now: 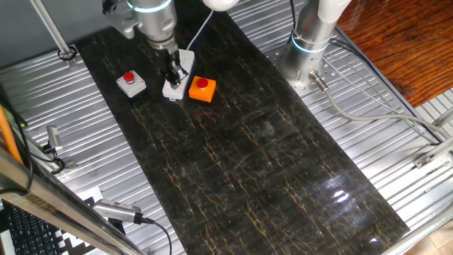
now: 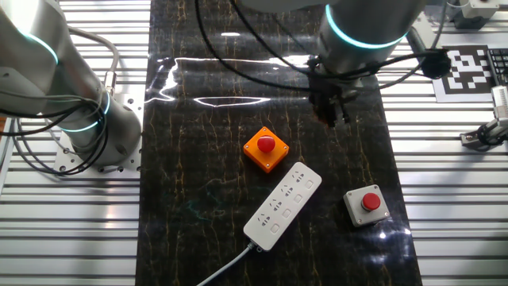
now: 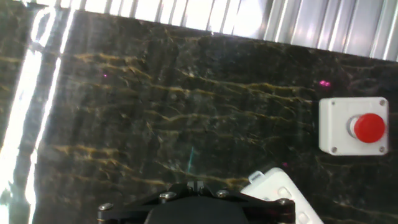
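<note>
My gripper points down at the bottom edge of the wrist view, its fingertips together and nothing visible between them. In exterior view 1 the gripper point(image 1: 175, 76) overlaps the white power strip point(image 1: 188, 59); exterior view 2 shows it beyond the strip's point(image 2: 282, 206) far end, above the dark mat. An orange box with a red button point(image 2: 266, 149) sits beside the strip. On the strip's other side rests a pale grey box with a red button point(image 2: 367, 206). This grey box point(image 3: 354, 126) appears at the right of the wrist view, while the orange one is out of that view.
Much of the dark marbled mat point(image 1: 262, 177) is bare. Ribbed metal tabletop point(image 1: 78, 117) borders it. The strip's cable point(image 2: 225, 267) trails off the near edge of exterior view 2. The robot's base point(image 1: 303, 64) stands at the mat's side.
</note>
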